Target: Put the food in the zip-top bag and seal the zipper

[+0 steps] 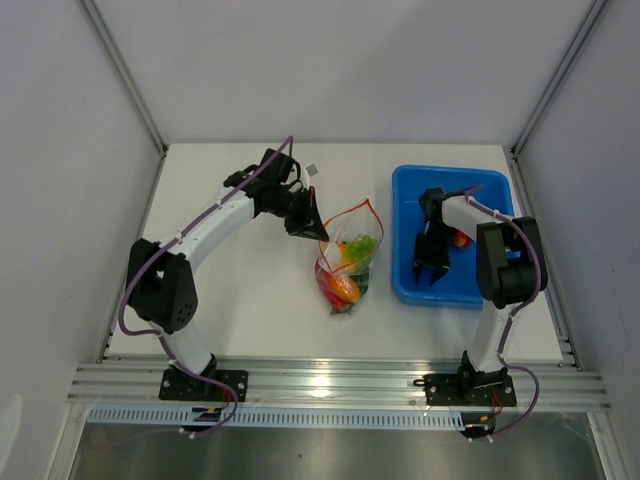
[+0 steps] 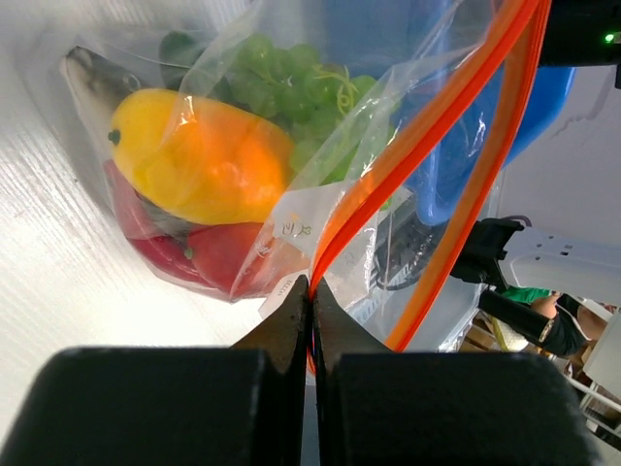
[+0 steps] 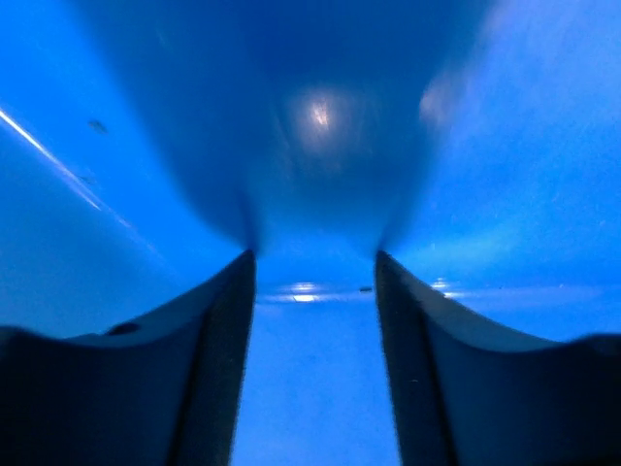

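Note:
The zip bag (image 1: 345, 285) lies open at the table's centre, holding a yellow-orange mango (image 2: 199, 155), green grapes (image 2: 301, 102), red peppers (image 2: 223, 257) and something dark. My left gripper is shut on the bag's orange-rimmed edge (image 2: 359, 214), holding its mouth up. My right gripper (image 1: 430, 262) is low inside the blue bin (image 1: 410, 190), part open, with only blue plastic visible between its fingers. A red item (image 1: 461, 239) in the bin is partly hidden behind the right arm.
The white table (image 1: 210, 310) is clear at the left and front. The bin takes up the right side, close beside the bag.

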